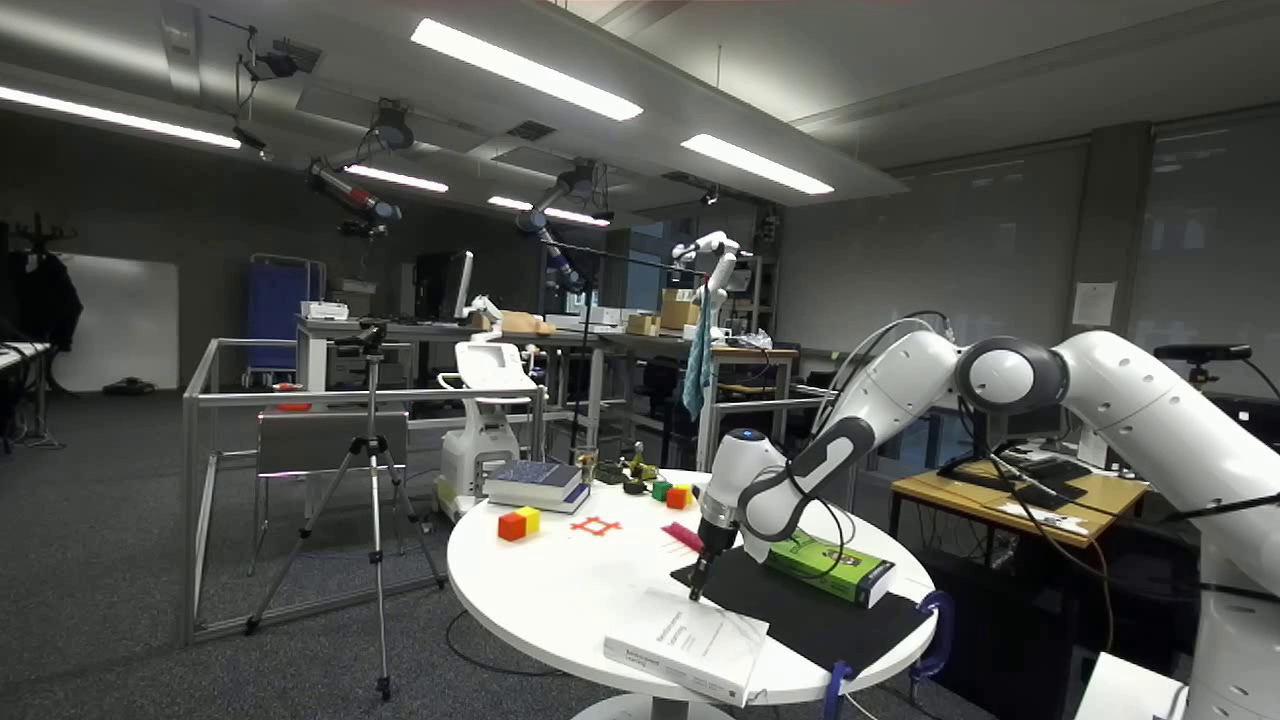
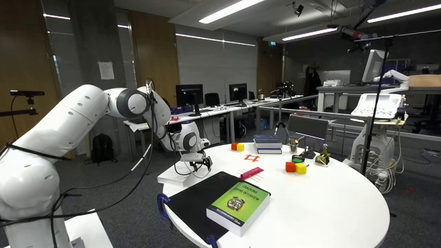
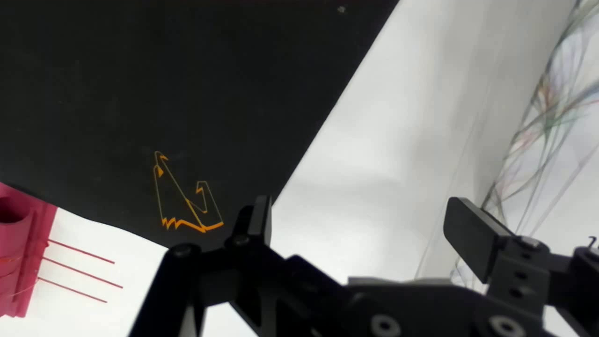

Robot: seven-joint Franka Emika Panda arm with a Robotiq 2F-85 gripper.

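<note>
A thick white book (image 1: 690, 638) lies flat at the table's edge, beside the black mat (image 1: 792, 612). My gripper (image 1: 696, 588) is low at the book's edge, its fingers wide apart. From the other side, exterior view 2 has the gripper (image 2: 202, 164) in front of the white book (image 2: 175, 177), hiding part of it. Looking down in the wrist view, the gripper has only bare white tabletop and the book's pale side between its fingers. The cover (image 3: 561, 129), with thin coloured lines, appears at the right. Whether a finger touches the book I cannot tell.
On the mat rests a green book (image 2: 239, 202). A pink holder (image 2: 251, 173) with thin rods lies near the mat's far edge. Coloured blocks (image 2: 296, 167), blue books (image 2: 267, 144) and small items stand farther off. Blue clamps (image 1: 942, 630) grip the table's edge.
</note>
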